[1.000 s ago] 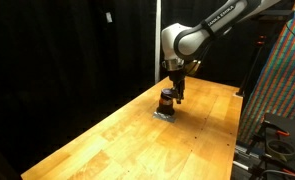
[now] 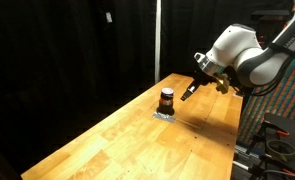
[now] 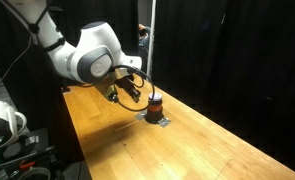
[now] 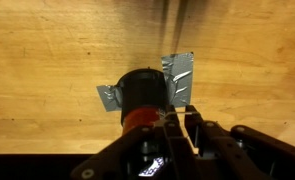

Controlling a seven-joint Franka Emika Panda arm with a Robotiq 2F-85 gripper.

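My gripper (image 2: 192, 88) is off to one side of a dark upright can (image 2: 167, 99) and above the table, apart from the can. In the wrist view the fingers of the gripper are nearly together on something small and thin, too indistinct to name. The can (image 4: 142, 90) shows a pale purplish top and a red-orange part below it, partly hidden by the gripper in the wrist view. Exterior view 2 shows the can (image 3: 155, 108) standing to the right of the gripper (image 3: 137, 98). Silver tape (image 4: 177, 79) lies on the wood at the can's base.
The wooden table (image 2: 117, 145) is bare over its long near part. A pale vertical pole (image 2: 157, 45) rises behind it. To the right stands a dark cart (image 2: 277, 150) with things on it.
The arm has swung to the right in exterior view 1, taking the gripper from close beside the can to a clear distance away. The can stays in place.
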